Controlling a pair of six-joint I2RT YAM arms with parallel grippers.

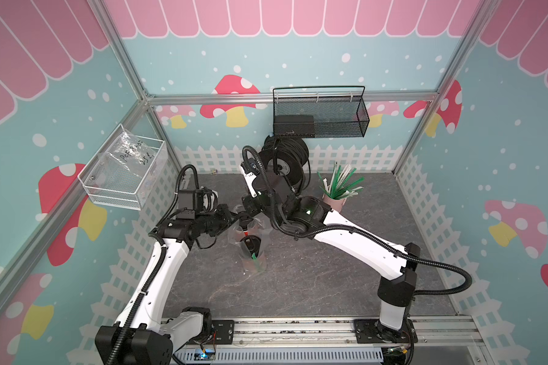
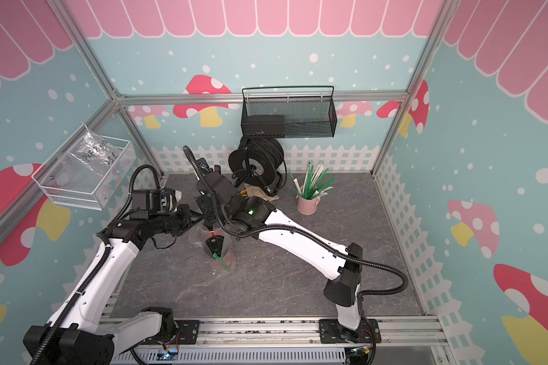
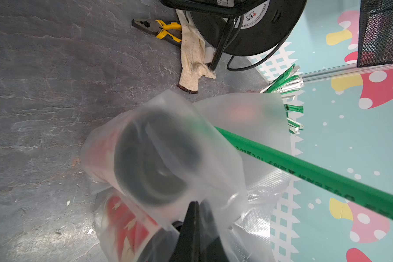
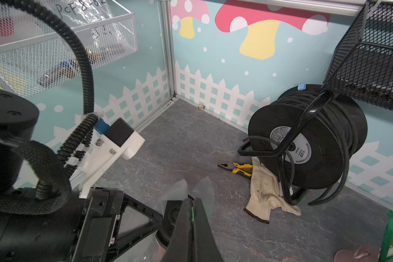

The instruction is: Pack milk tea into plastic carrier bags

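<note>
Two lidded cups stand one behind the other in a translucent plastic carrier bag (image 3: 205,118). The front cup (image 1: 250,245) shows its black lid; the rear cup (image 4: 172,214) is partly hidden by the grippers. A green wrapped straw (image 3: 301,168) sticks up slantwise out of the bag. My left gripper is shut at the bag's upper part, with film bunching around its fingers. Above the rear cup, my right gripper is shut too, film flaring out on both sides of its fingertips. My right gripper pinches the green straw.
A pink pot with straws (image 2: 307,205) stands at the right. Behind are a cable reel (image 4: 288,144), a glove (image 4: 266,194) and pliers (image 4: 238,169). A white wire basket (image 1: 121,167) hangs left, a black one (image 1: 322,115) behind. The right front tabletop is clear.
</note>
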